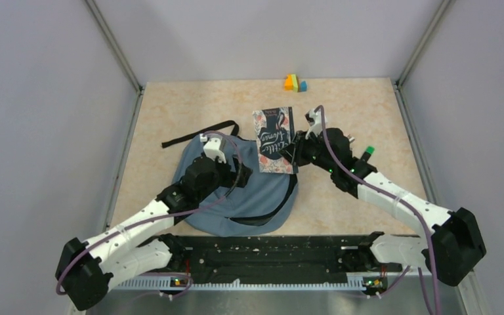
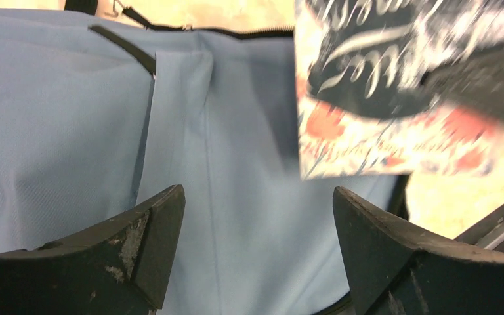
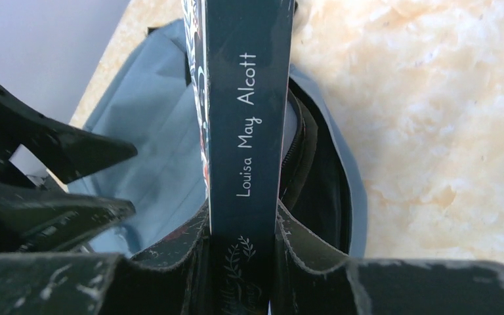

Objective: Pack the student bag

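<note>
The blue-grey bag (image 1: 236, 210) lies on the table, its dark unzipped opening (image 3: 318, 177) on the right side. Above the bag's right part hangs a floral book (image 1: 269, 157) with a black spine (image 3: 246, 131) lettered "Louisa May Alcott". My right gripper is shut on the book, one finger on each side of its spine. My left gripper stands open over the bag's cloth, left of the book, with nothing between its fingers. In the right wrist view the left fingers (image 3: 85, 154) show apart from the book.
Orange, yellow and blue blocks (image 1: 294, 84) sit at the back edge. A green-ended item (image 1: 367, 152) lies at the right, partly behind the right arm. A black strap (image 1: 197, 133) stretches behind the bag. Table surface is bare at the left and back right.
</note>
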